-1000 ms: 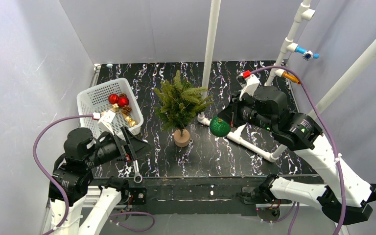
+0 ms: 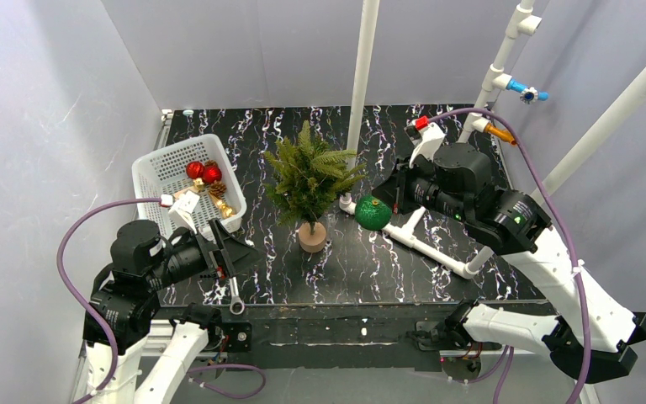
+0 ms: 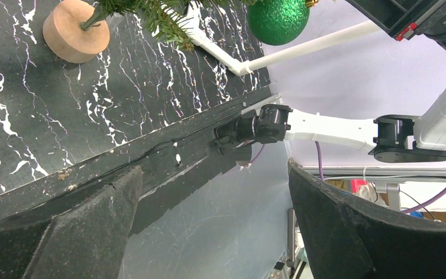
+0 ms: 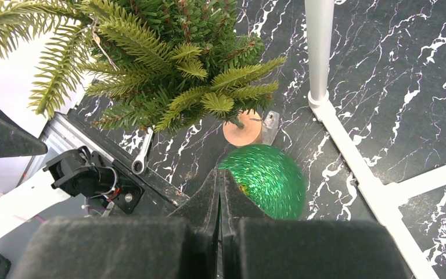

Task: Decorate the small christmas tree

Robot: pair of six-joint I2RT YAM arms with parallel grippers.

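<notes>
The small green tree (image 2: 309, 178) stands upright on a round wooden base (image 2: 311, 237) in the middle of the marble-patterned table. Just right of its branches hangs a glittery green ball (image 2: 373, 214), apart from the tree in the top view. My right gripper is shut above it; the ball (image 4: 270, 183) dangles from the fingertips, and its hanging loop is too small to make out. Over the table's front left, my left gripper is open and empty. Red balls (image 2: 211, 173) and other ornaments lie in the white basket (image 2: 145, 175).
A white pipe (image 2: 362, 84) rises behind the tree, joining white floor pipes (image 2: 429, 250) on the right. A wrench (image 2: 235, 296) lies near the front edge beneath the left gripper. Bare table lies in front of the tree.
My right gripper and the hanging green ball have shifted slightly left, closer to the tree. The left arm, tree and basket have stayed where they were.
</notes>
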